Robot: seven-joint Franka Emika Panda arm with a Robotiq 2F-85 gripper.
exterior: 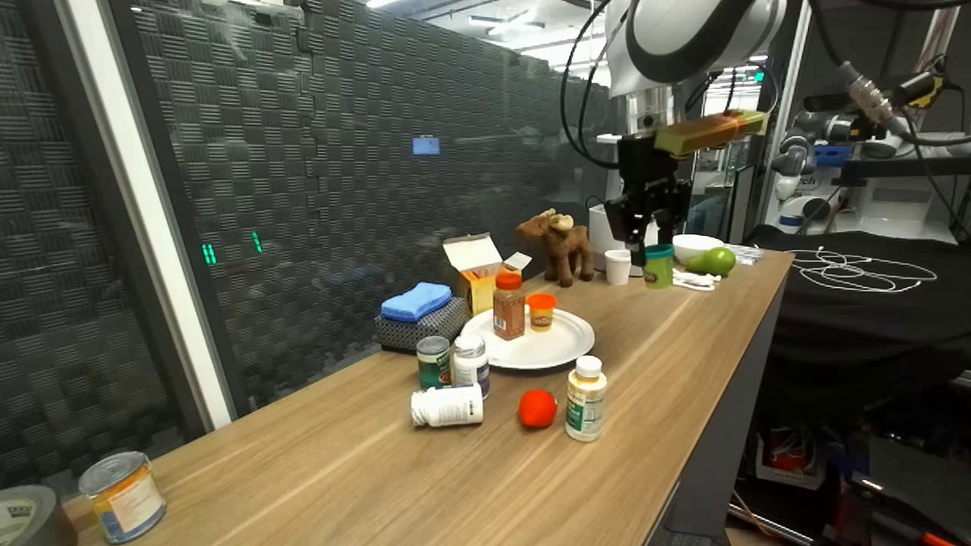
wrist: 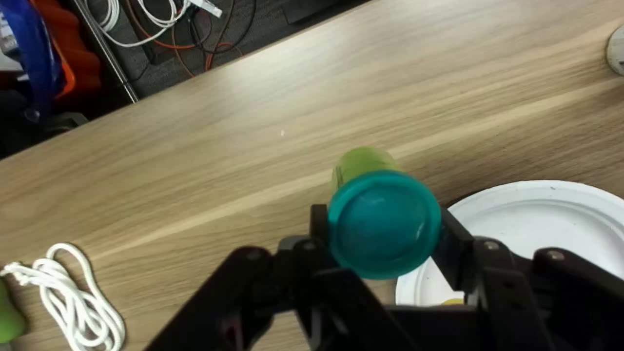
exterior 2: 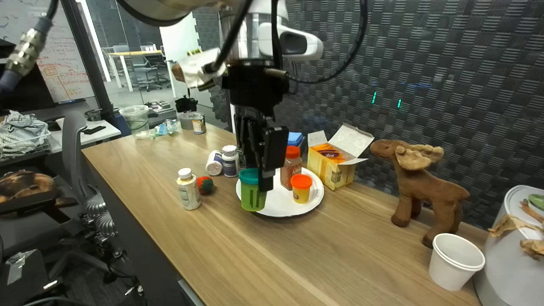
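My gripper is shut on a green tub with a teal lid (wrist: 384, 222), one finger on each side of the lid. In exterior view 2 the green tub (exterior 2: 253, 198) hangs upright, apparently above the table, and covers part of the white plate's left edge. From exterior view 1, gripper and tub (exterior: 657, 271) appear near the white cups, towards the table's far end. On the white plate (exterior 2: 273, 206) stand a spice bottle with a red-orange cap (exterior 2: 291, 168) and a small yellow tub with an orange lid (exterior 2: 301, 188).
Several bottles and cans, including an upright pill bottle (exterior: 585, 400), stand around a red ball-like thing (exterior: 537, 409). A toy moose (exterior 2: 428, 186), an open box (exterior 2: 334, 165) and white cups (exterior 2: 455, 261) line the wall. White cord (wrist: 79, 298) lies on the table. Bare wood spreads along the open edge.
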